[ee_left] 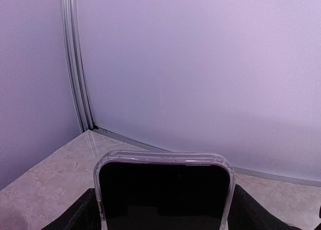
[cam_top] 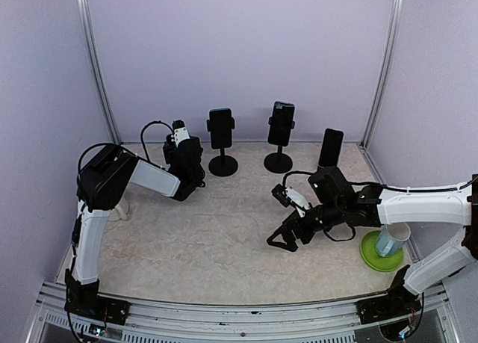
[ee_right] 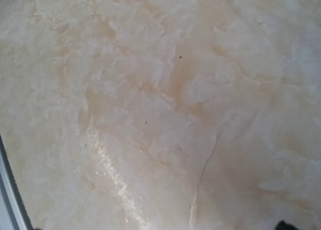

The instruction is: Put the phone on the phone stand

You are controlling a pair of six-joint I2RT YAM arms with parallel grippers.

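Observation:
My left gripper (cam_top: 175, 152) is at the back left, shut on a phone in a clear case (ee_left: 163, 195), which fills the bottom centre of the left wrist view. The arm hides most of what is behind it in the top view. To its right stand a black phone stand (cam_top: 222, 164) with a phone (cam_top: 221, 126) upright on it, another stand (cam_top: 278, 161) with a phone (cam_top: 281, 124), and a dark phone (cam_top: 331, 147) further right. My right gripper (cam_top: 281, 238) is low over the middle right of the table, open and empty.
A green plate (cam_top: 376, 260) with a cup (cam_top: 390, 240) sits at the right edge, beside the right arm. A white object (cam_top: 119, 212) is partly hidden behind the left arm. The table's (cam_top: 194, 246) front middle is clear.

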